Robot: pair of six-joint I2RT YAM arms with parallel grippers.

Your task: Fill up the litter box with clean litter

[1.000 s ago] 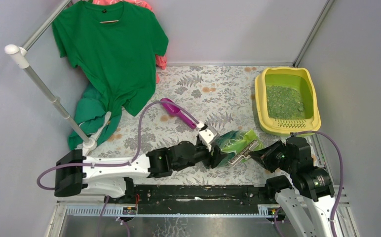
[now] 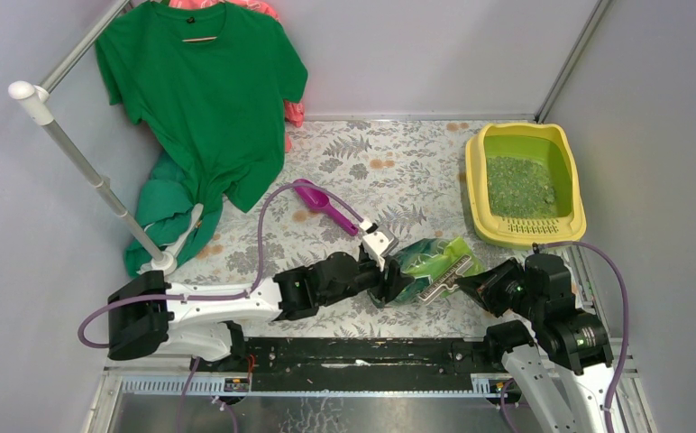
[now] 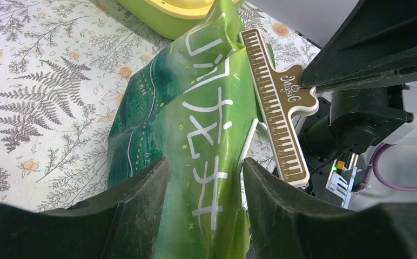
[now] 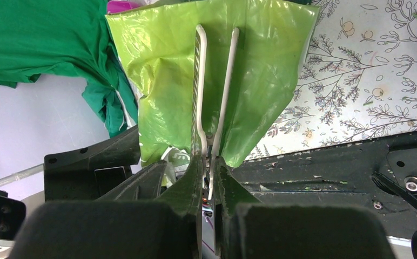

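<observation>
The yellow-green litter box [image 2: 477, 185] stands at the back right, with greenish litter [image 2: 520, 187] spread over its floor. A green litter bag [image 3: 195, 124] lies on the patterned mat in front of it. Across the bag's end nearer my right arm sits a brown piano-patterned clip [image 3: 282, 102]. My right gripper has its narrow fingertips closed together on the clip's handle tabs. My left gripper is open, its fingers [image 3: 152, 189] on either side of the bag. Whether both touch the plastic I cannot tell.
A magenta scoop [image 2: 326, 207] lies left of the bag. Green cloth [image 2: 209, 99] hangs over a pole at the left. Bare mat [image 2: 398, 162] stretches behind the bag, and a grey wall [image 2: 660, 180] bounds the right.
My left arm has shifted slightly to the right, towards the bag. The right gripper stays at the clip, and bag, scoop and litter box look unmoved.
</observation>
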